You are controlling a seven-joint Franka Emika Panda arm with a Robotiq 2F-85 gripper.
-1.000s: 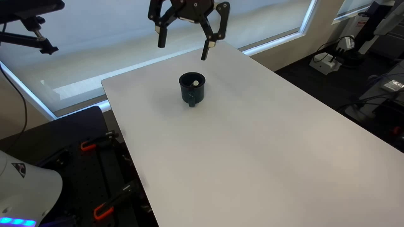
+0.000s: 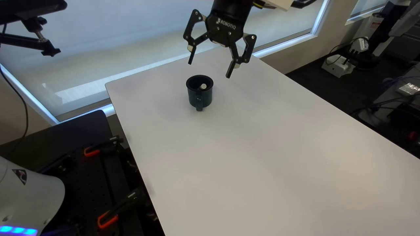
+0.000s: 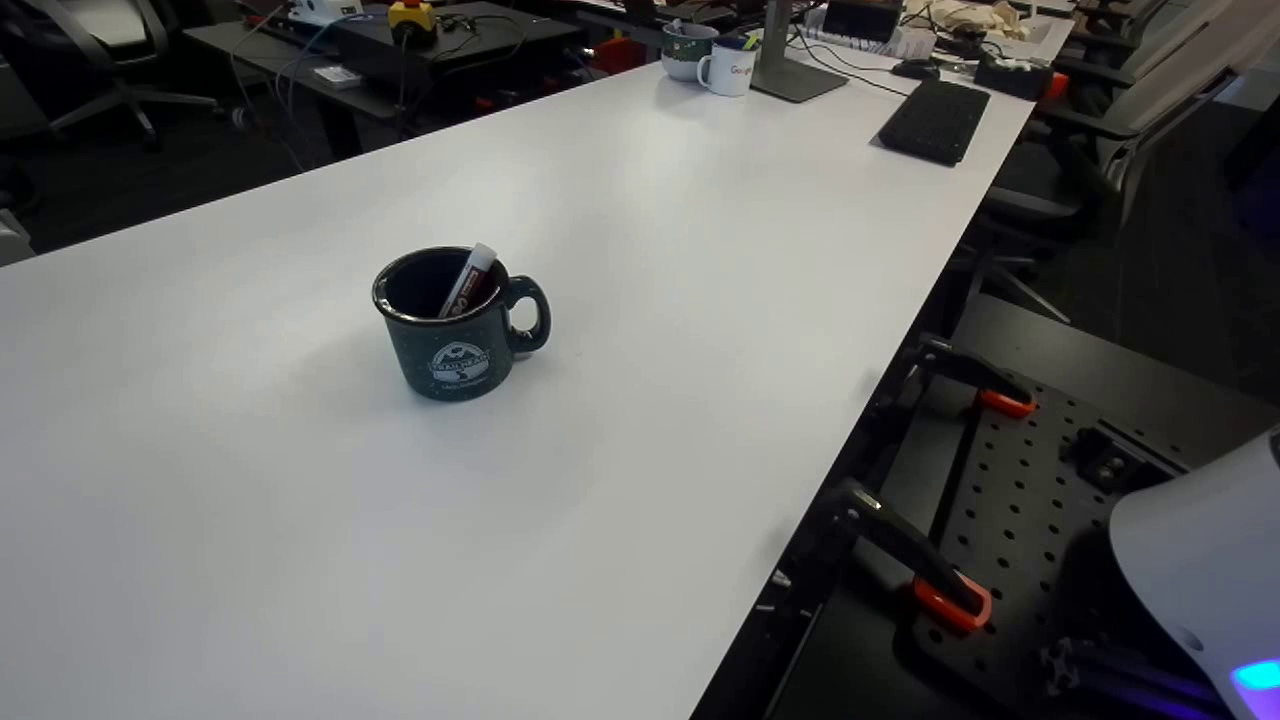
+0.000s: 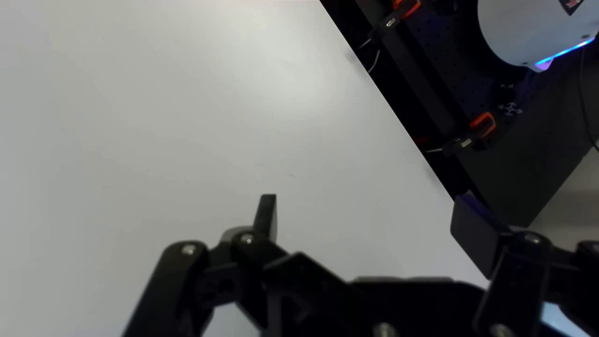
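A dark green mug (image 2: 193, 96) stands upright on the white table, toward its far left part in the first exterior view. Leaning inside it is a marker (image 3: 468, 281), its pale end above the rim; the lower part is hidden by the mug. The mug's handle (image 3: 539, 316) points right in the second exterior view. My gripper (image 2: 209, 70) hangs above and beyond the mug, open, its two fingers wide apart and nothing between them. In the wrist view the gripper shows only bare tabletop between its fingers; the mug is out of that view.
The white table (image 2: 252, 165) is clear around the mug. Black clamps with orange handles (image 3: 956, 604) sit along the robot's mounting plate. At the table's far end are a white mug (image 3: 728, 68), a speckled mug (image 3: 686, 50), a monitor stand and a keyboard (image 3: 937, 120).
My gripper has come lower and shifted right in the first exterior view, also turning somewhat. It stays open. The mug and marker have not moved.
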